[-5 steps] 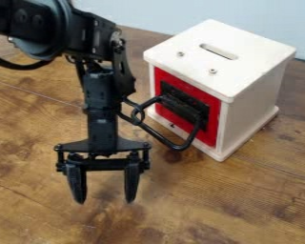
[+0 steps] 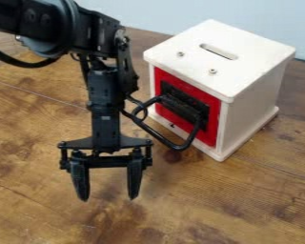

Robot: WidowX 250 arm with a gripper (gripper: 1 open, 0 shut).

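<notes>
My black gripper (image 2: 107, 181) hangs pointing down at the left of the view, its two fingers apart with nothing between them, above the wooden floor surface. To its right stands a cream wooden box (image 2: 225, 52) with a slot in its top and a red front panel (image 2: 213, 129) carrying a black fitting with a looped black handle.
The wooden surface (image 2: 219, 205) is clear in front of the box and below the gripper. A pale wall runs along the back behind the box.
The gripper has shifted very slightly to the right and up; the box stands where it was.
</notes>
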